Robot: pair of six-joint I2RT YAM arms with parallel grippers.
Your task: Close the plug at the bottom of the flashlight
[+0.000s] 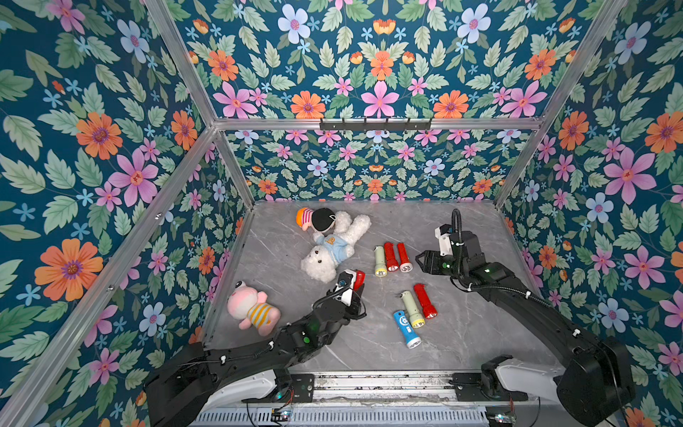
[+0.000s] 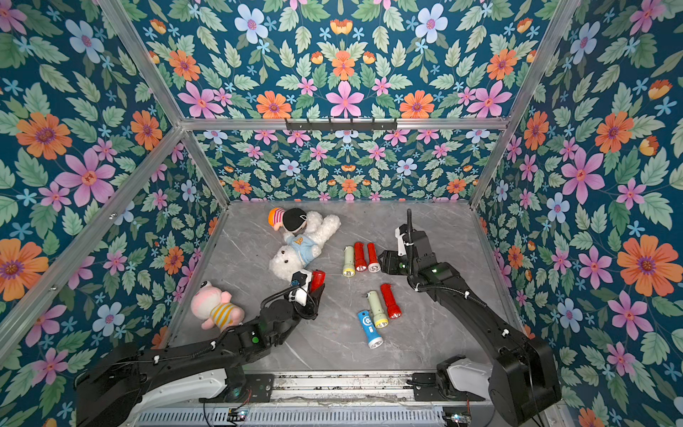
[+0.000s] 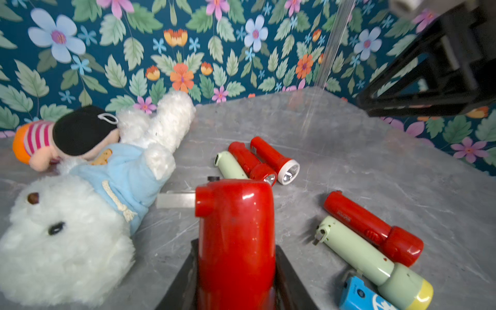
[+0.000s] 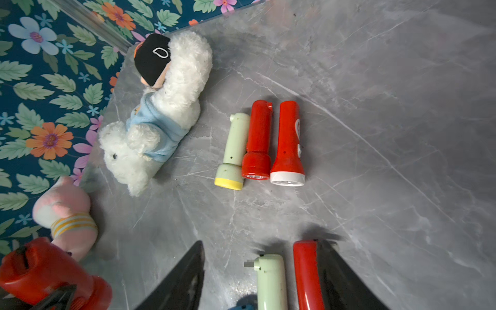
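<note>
My left gripper holds a red flashlight (image 3: 235,222) raised, its end toward the top of the left wrist view, with a silver plug (image 3: 175,200) sticking out sideways beside a red flap (image 3: 204,202). In both top views this flashlight sits at the left gripper, just below the white bear. My right gripper stands open above the table, right of the back group of flashlights, with nothing between its fingers.
Three flashlights (image 4: 287,144) lie at centre back; green, red and blue ones (image 1: 407,327) lie in front. A white bear (image 1: 320,263), a doll (image 1: 321,220) and a pink plush (image 1: 249,306) occupy the left. The grey table's right is mostly clear.
</note>
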